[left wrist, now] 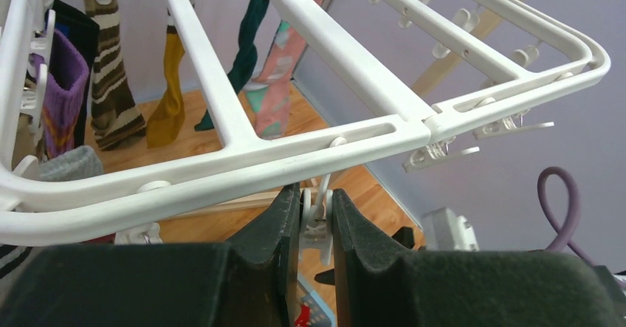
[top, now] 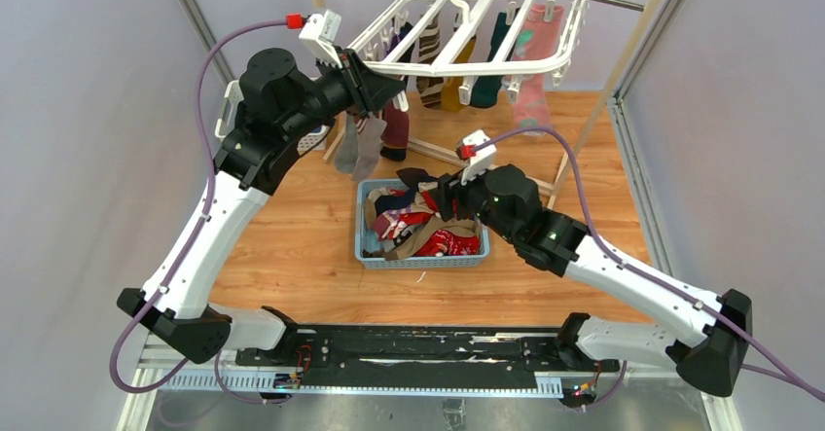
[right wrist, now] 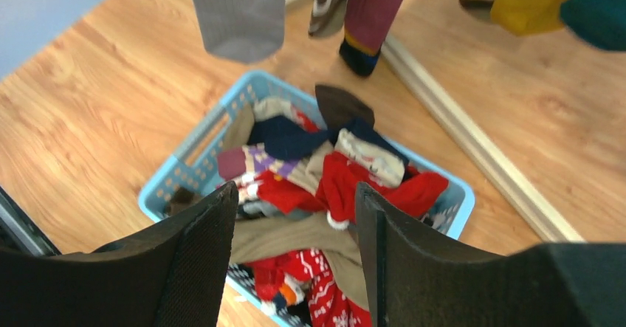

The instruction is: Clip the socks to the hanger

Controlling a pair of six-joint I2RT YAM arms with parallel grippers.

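Observation:
The white hanger (top: 418, 65) hangs from a metal rod, and several socks are clipped along it. My left gripper is shut on a white clip (left wrist: 316, 227) at the hanger's front bar; no sock shows in that clip. Among the hanging socks are a pink one (top: 538, 42), a dark green one (top: 494, 61), a mustard one (left wrist: 167, 94) and a grey one (top: 369, 147). My right gripper stands open above the blue basket (right wrist: 459, 212), nothing between its fingers. Loose socks, including a red one (right wrist: 343, 187), fill the basket.
A wooden frame (top: 584, 144) carries the rod and stands on the wooden floor. Empty clips (left wrist: 509, 126) dangle from the hanger's right side. A white basket (top: 230, 108) sits behind my left arm. Bare floor lies in front of the blue basket.

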